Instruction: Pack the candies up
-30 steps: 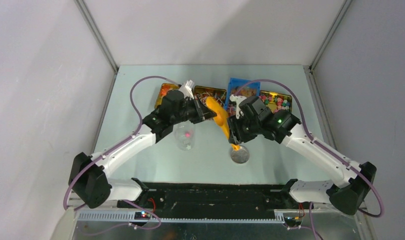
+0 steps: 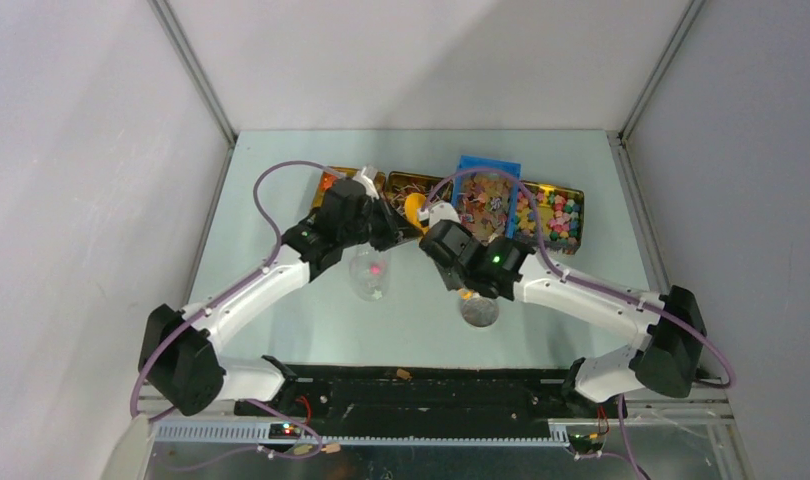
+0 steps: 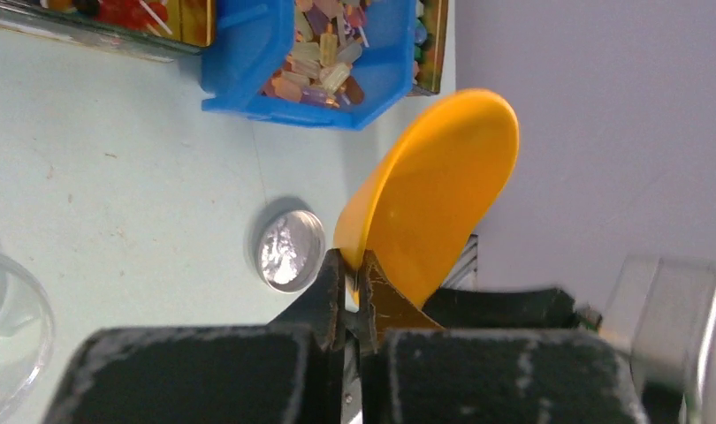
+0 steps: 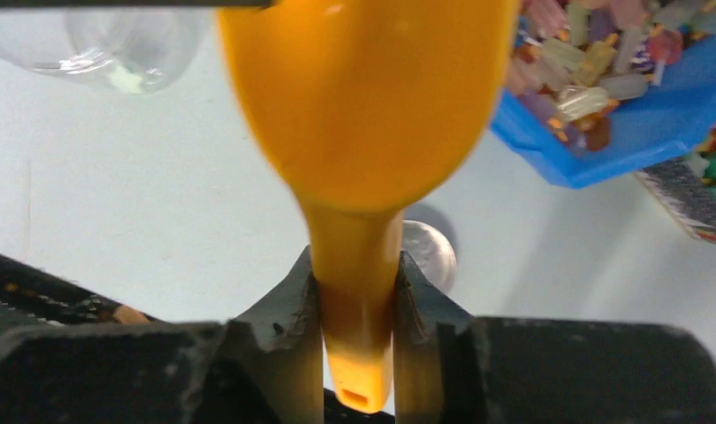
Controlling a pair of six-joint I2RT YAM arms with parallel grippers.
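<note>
A yellow scoop (image 3: 443, 185) is between my two grippers. In the left wrist view my left gripper is shut at the scoop's rim. In the right wrist view my right gripper has its fingers either side of the scoop's handle (image 4: 354, 247). A clear jar (image 2: 369, 280) with a pink piece inside stands below the left arm. A silver lid (image 3: 288, 252) lies on the table. A blue bin (image 3: 239, 79) of wrapped candies stands at the back.
Trays of lollipops (image 2: 406, 185) and colorful candies (image 2: 566, 215) stand along the back. The table is bare at the far left and front centre.
My right arm has swung leftward, its gripper now more over the scoop's handle in the top view. The left arm has moved slightly.
</note>
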